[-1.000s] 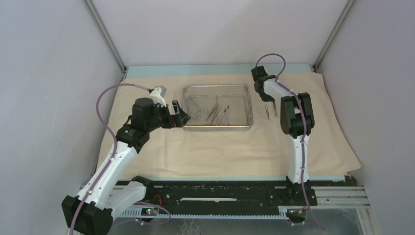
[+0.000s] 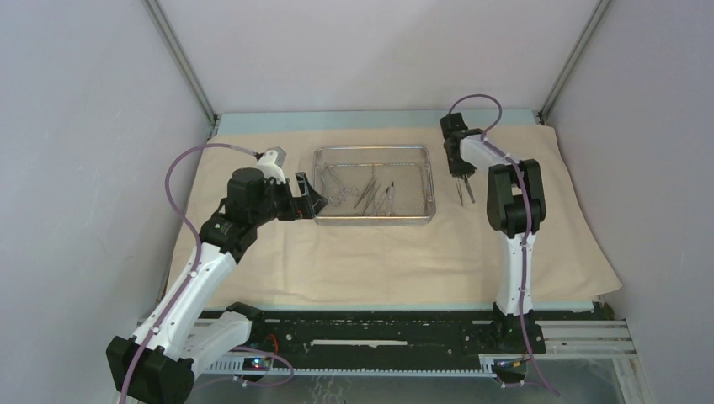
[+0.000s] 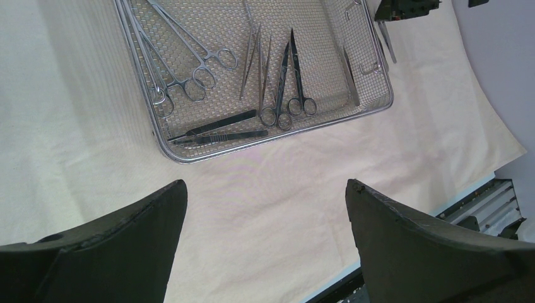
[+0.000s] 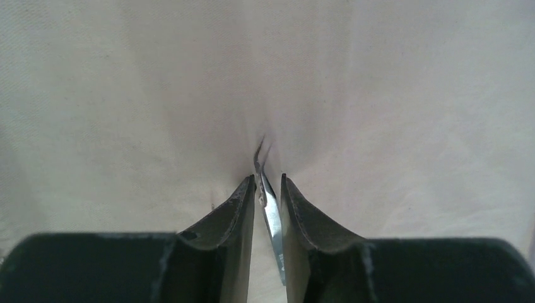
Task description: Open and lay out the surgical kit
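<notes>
The wire mesh tray (image 2: pixel 375 221) stands in the middle of the beige cloth. Inside it, the left wrist view shows clamps (image 3: pixel 202 66), scissors (image 3: pixel 297 101), tweezers (image 3: pixel 260 82) and dark-handled instruments (image 3: pixel 228 121). At the tray's left end my left gripper is open and empty. Right of the tray, a thin instrument (image 2: pixel 460 192) and a second slim one (image 2: pixel 469 189) lie on the cloth beneath my right gripper. A shiny, slender-tipped instrument (image 4: pixel 272 218) lies between its narrowly parted fingers, close to the left one; a gap shows at the other.
The cloth (image 2: pixel 387 265) is clear in front of the tray and right of the right arm. Side walls (image 2: pixel 640 168) bound the table. A rail (image 2: pixel 358 342) runs along the front edge.
The left arm and tray are unmoved.
</notes>
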